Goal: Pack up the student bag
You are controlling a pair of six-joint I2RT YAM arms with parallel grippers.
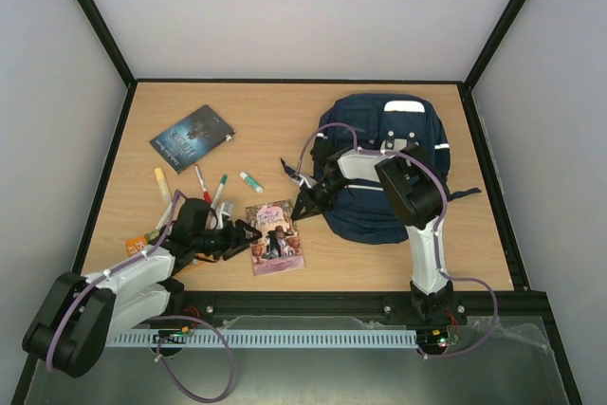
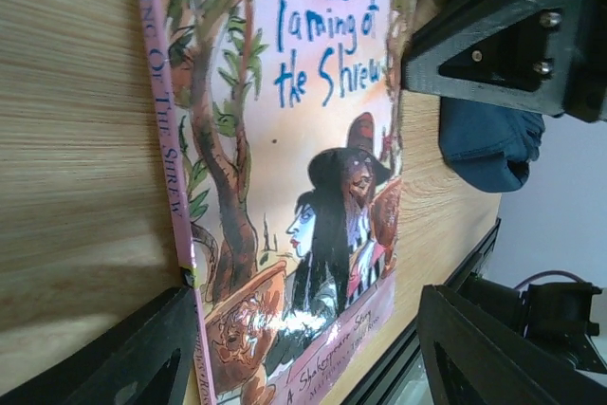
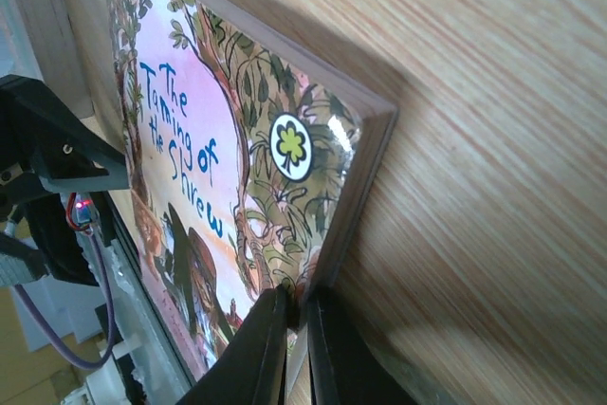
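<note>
The pink book (image 1: 277,239), "The Taming of the Shrew", lies cover up near the table's front edge. My left gripper (image 1: 254,237) is open beside its spine, and its fingers stand wide apart over the lower part of the cover in the left wrist view. At the book's opposite edge is my right gripper; its fingertips are close together there, one at the cover and one by the side. Whether they pinch the book I cannot tell. The dark blue bag (image 1: 375,220) lies at the right, partly hidden under the right arm.
A dark-covered book (image 1: 192,138) lies at the back left. A glue stick (image 1: 251,181), a red pen (image 1: 203,183), a yellow tube (image 1: 162,185) and an orange item (image 1: 136,245) are scattered around the left arm. Bare table shows at the back centre.
</note>
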